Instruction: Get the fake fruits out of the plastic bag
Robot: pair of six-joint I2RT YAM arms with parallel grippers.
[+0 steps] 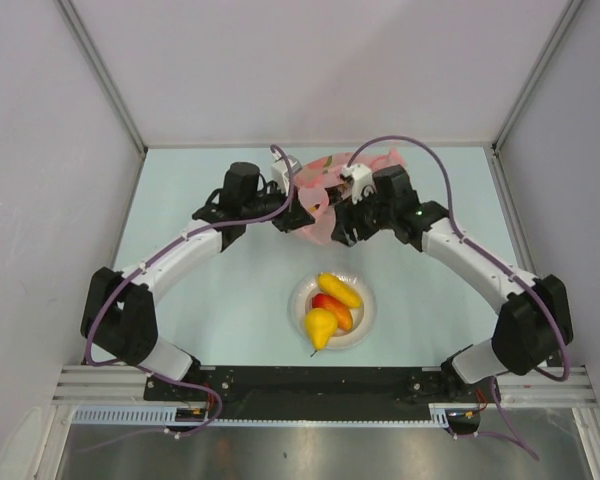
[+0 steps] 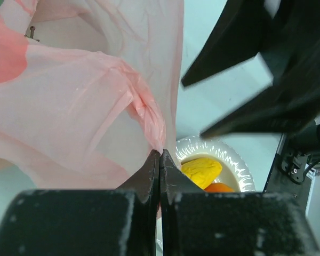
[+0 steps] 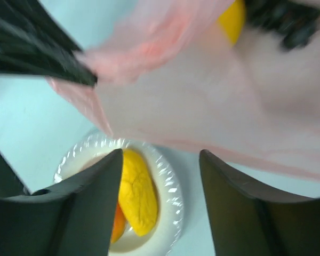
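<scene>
The pink translucent plastic bag (image 1: 315, 225) lies at the back of the table, its mouth toward the plate. My left gripper is shut on a gathered edge of the bag (image 2: 146, 114). At the bag's right front my right gripper (image 1: 348, 238) stands open, nothing between its fingers in the right wrist view. Inside the bag a yellow fruit (image 3: 233, 21) shows in part, and something green (image 1: 327, 161) shows through it. On the plate (image 1: 298, 310) rest a long yellow fruit (image 1: 339, 290), a red-orange fruit (image 1: 332, 311) and a yellow pear (image 1: 320, 326).
The white plate stands in front of the bag, near the table's front edge. Bare table (image 1: 195, 310) lies to its left and also to its right. Both arms reach in close together at the bag's mouth.
</scene>
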